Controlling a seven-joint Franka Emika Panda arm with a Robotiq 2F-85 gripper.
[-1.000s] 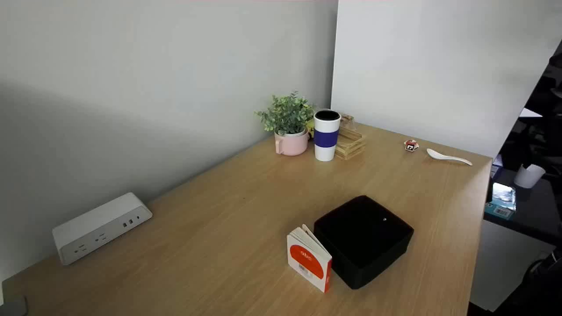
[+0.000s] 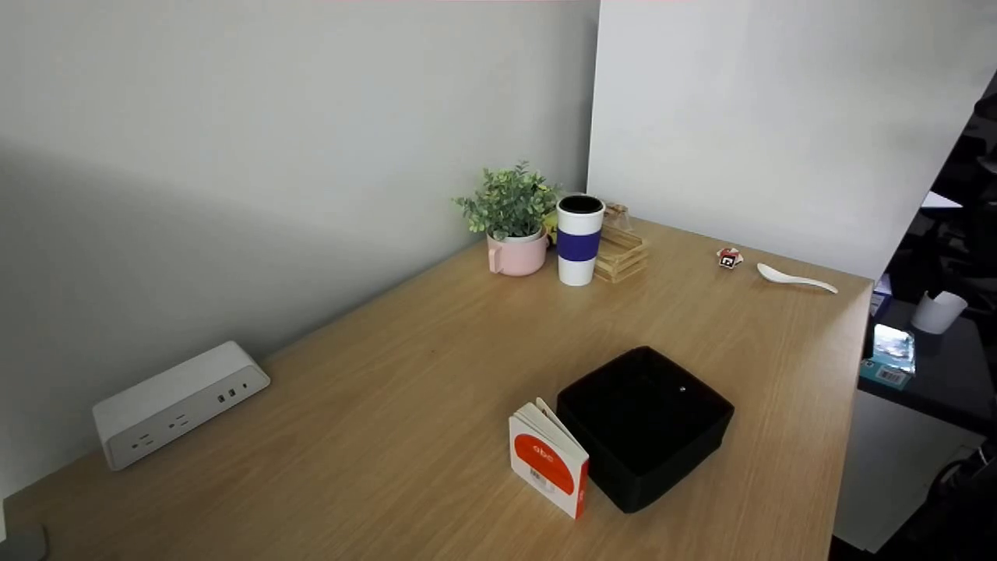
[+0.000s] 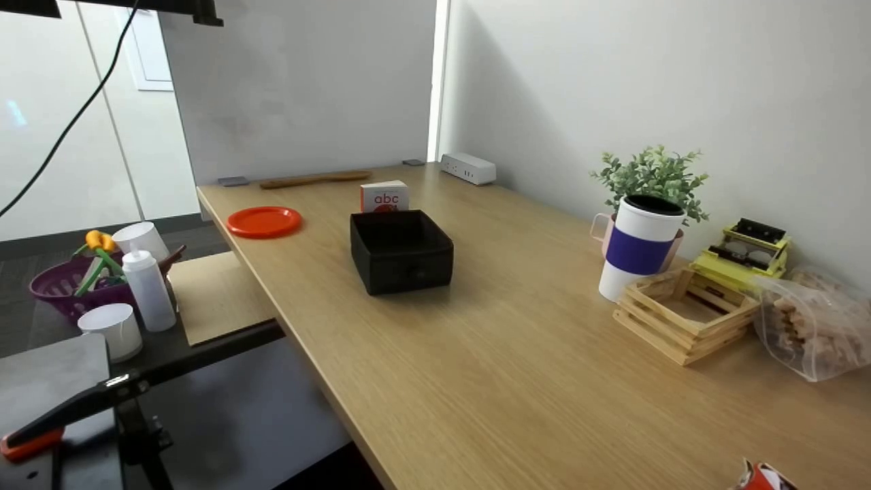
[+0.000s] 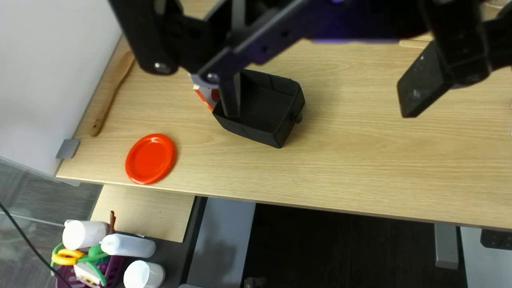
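Observation:
My gripper shows only in the wrist view, its two fingers wide apart and nothing held between them. Below it on the wooden table stands an empty black box (image 4: 264,108), partly covered by the left finger (image 4: 232,96). A small white and red "abc" book (image 2: 549,460) stands upright against one side of the box in exterior view 1. The flat red plate (image 4: 151,159) lies near the table's edge, apart from the box.
At the back are a white tumbler with a purple band (image 2: 579,245), a potted plant (image 2: 516,252), a wooden crate (image 3: 694,327) and a plastic bag (image 3: 816,322). A white spoon (image 2: 794,279) lies at the far edge. Much of the tabletop is clear.

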